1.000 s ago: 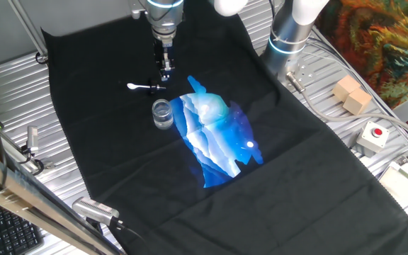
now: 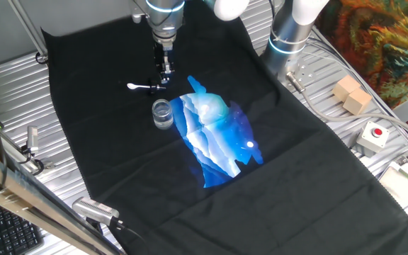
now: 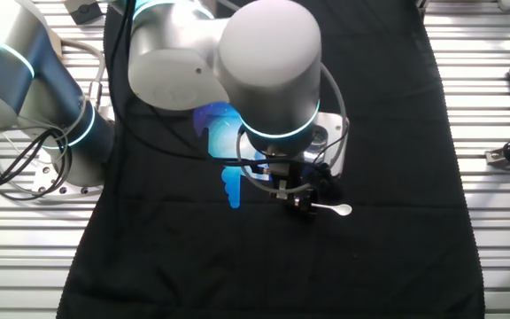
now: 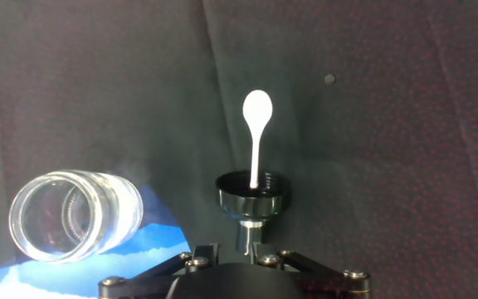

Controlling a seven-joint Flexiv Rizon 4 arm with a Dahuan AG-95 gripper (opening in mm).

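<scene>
A black funnel-shaped piece [image 4: 253, 198] with a short metal stem lies on the black cloth in the wrist view. A white spoon [image 4: 257, 112] points away from it, its handle end inside the wide black mouth. My gripper appears at the bottom edge, its two fingertips apart; the stem's end reaches close to the right one. Whether they touch is unclear. In exterior view 1 the gripper [image 2: 166, 76] hangs just beside and above the stem. A clear glass jar [image 4: 73, 218] is to the left in the wrist view.
The jar [image 2: 163, 115] borders a blue patterned sheet [image 2: 211, 131] on the cloth. Wooden blocks [image 2: 357, 101] and a red-button box [image 2: 372, 136] sit off the cloth at right. Much of the black cloth is bare.
My gripper has come down very slightly towards the funnel-shaped piece. The spoon, the jar and the sheet have kept their places.
</scene>
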